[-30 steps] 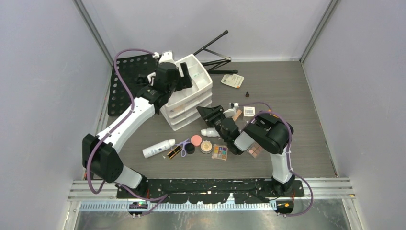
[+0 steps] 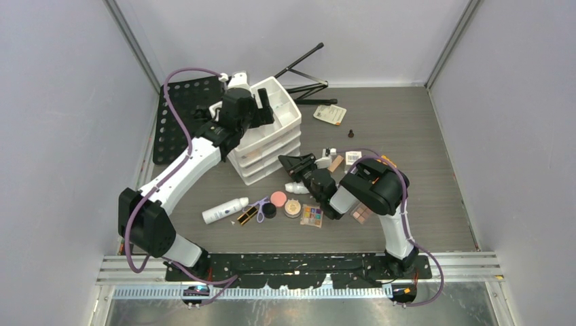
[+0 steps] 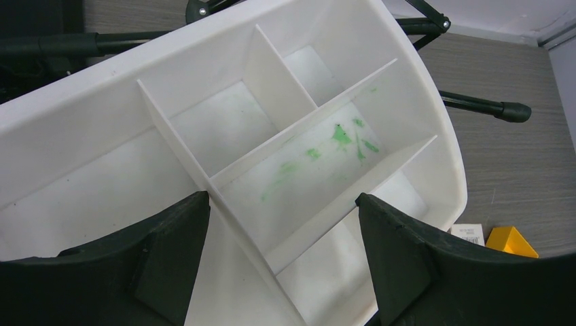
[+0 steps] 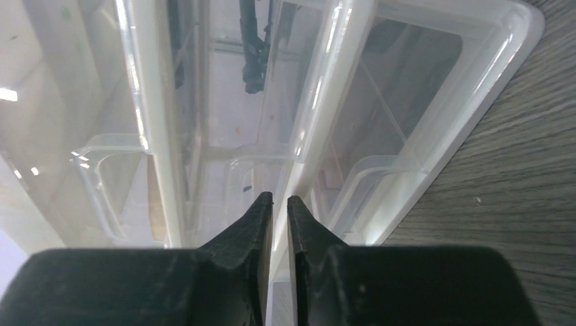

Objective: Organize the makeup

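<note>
A white tiered organizer (image 2: pixel 268 159) stands at the centre back, its top tray (image 3: pixel 88 170) divided into compartments. My left gripper is over that tray, fingers apart at the divider walls. My right gripper is low at the organizer's right front, its fingertips close together at the edge of a clear drawer (image 4: pixel 309 109); whether they hold it I cannot tell. On the table lie a white bottle (image 2: pixel 224 209), scissors (image 2: pixel 261 213), round compacts (image 2: pixel 293 208), a colourful palette (image 2: pixel 312 216) and other makeup.
A black perforated board (image 2: pixel 168 139) lies left of the organizer, with a black folded stand (image 2: pixel 312 101) behind it. A card (image 2: pixel 329 114) and small boxes (image 2: pixel 352 157) lie to the right. The back right of the table is mostly clear.
The right arm's upper joint has shifted slightly and the gripper barely moved at the organizer. The left arm has hardly moved.
</note>
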